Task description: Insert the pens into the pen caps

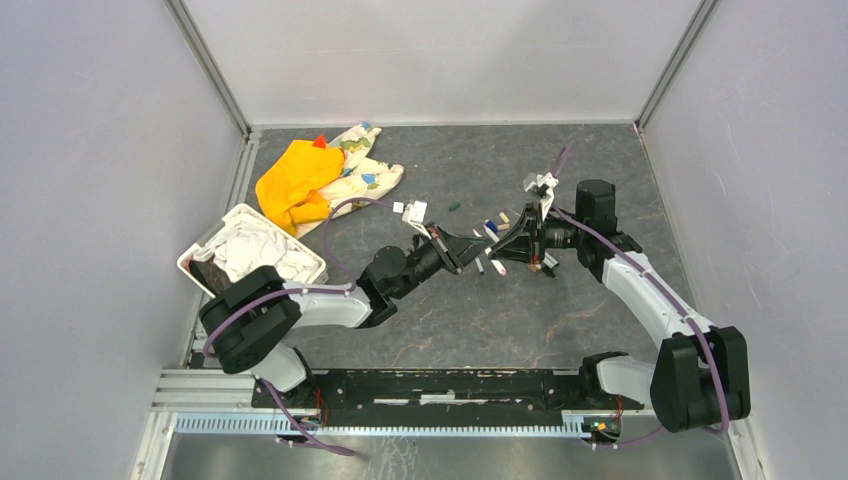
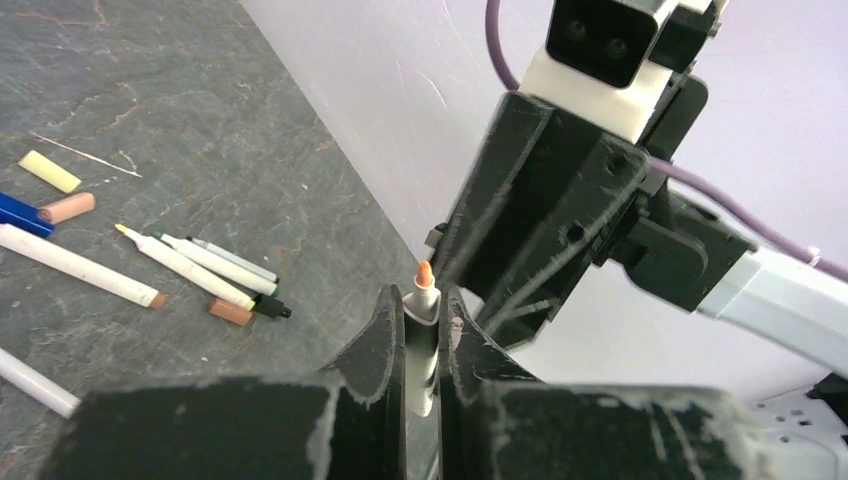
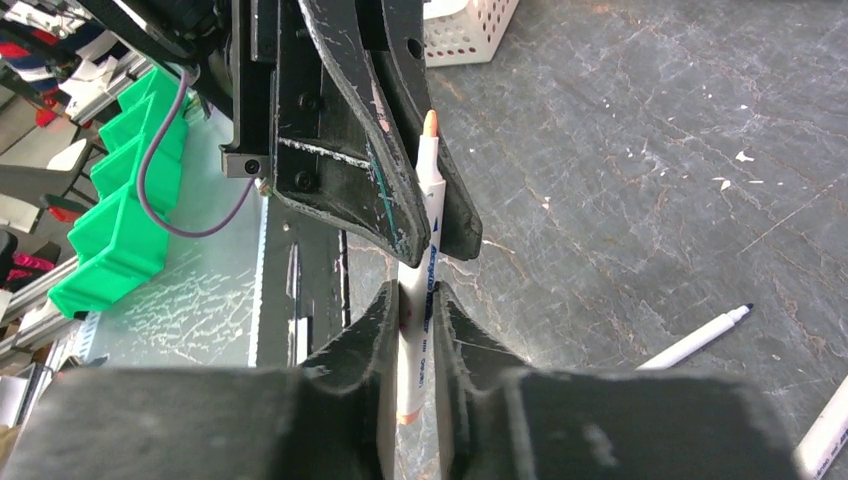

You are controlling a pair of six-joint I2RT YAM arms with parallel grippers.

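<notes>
A white pen with an orange tip [image 3: 431,185] stands upright between my two grippers, which meet near the middle of the top view. My left gripper is shut on it; the orange tip shows just above the fingers. My right gripper is shut on the same pen lower along the barrel, with the left gripper's fingers around its upper part in the right wrist view. Loose pens [image 2: 80,262] and short caps, yellow [image 2: 48,170], pink [image 2: 66,208] and brown [image 2: 229,311], lie on the table below.
A white basket [image 1: 202,239] with cloth and a pile of yellow and patterned fabric [image 1: 298,180] occupy the left of the table. Side walls border it. The table's front and back have bare room.
</notes>
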